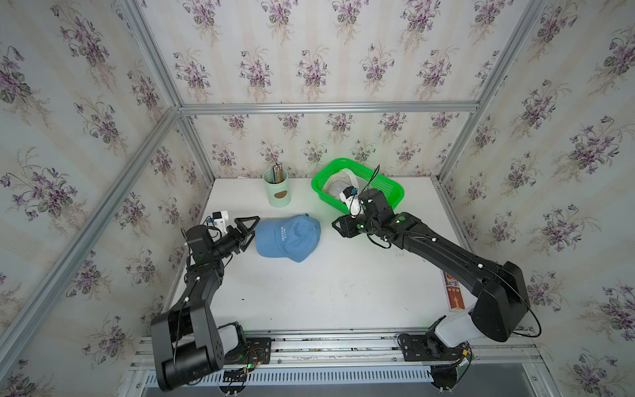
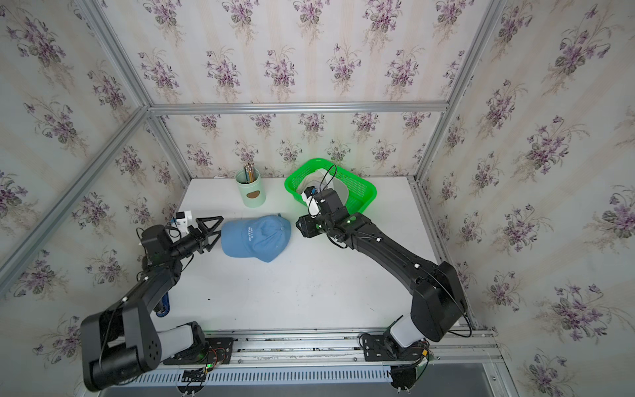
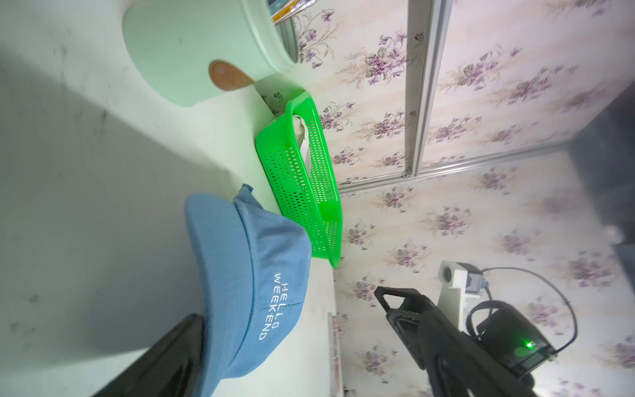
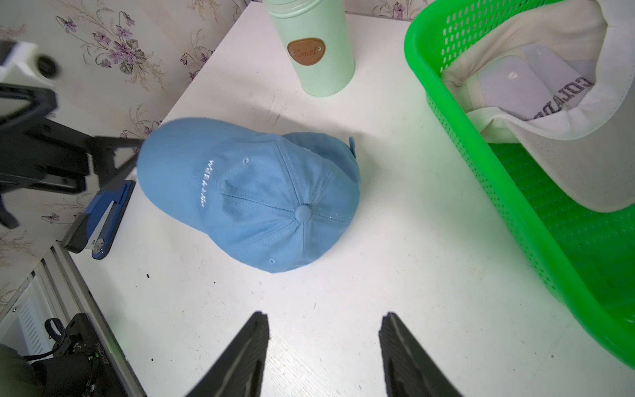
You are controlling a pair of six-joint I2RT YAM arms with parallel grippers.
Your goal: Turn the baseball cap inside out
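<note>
The blue baseball cap sits crown up on the white table, outer side showing, in both top views. Its "HELLO WEEKEND" lettering is readable in the left wrist view. The brim points left, toward my left gripper, whose fingers are spread apart just at the brim's end. Whether a finger touches the brim I cannot tell. To the right of the crown, my right gripper is open and empty, clear of the cap. The cap's inside is hidden.
Behind the cap stands a mint-green pen cup. A green basket holding a pale cap lies at the back right. A blue stapler rests at the left edge. The front middle of the table is clear.
</note>
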